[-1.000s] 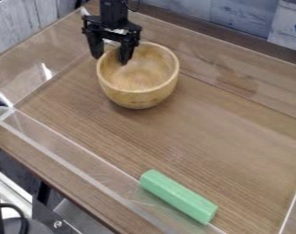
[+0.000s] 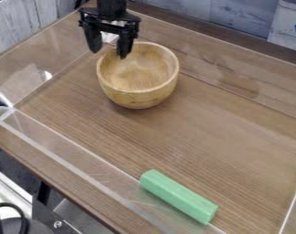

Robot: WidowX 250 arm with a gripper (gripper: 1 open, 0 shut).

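My black gripper (image 2: 111,44) hangs at the top of the view, open, just at the upper left rim of a tan wooden bowl (image 2: 138,84). I cannot tell whether it touches the rim. A small white patch shows behind its fingers, too small to identify.
A long green block (image 2: 177,196) lies at the bottom right on the wooden tabletop. A dark object (image 2: 9,218) with cables sits at the lower left corner. The right and middle of the tabletop are clear.
My gripper has moved a little left and up, away from the inside of the bowl.
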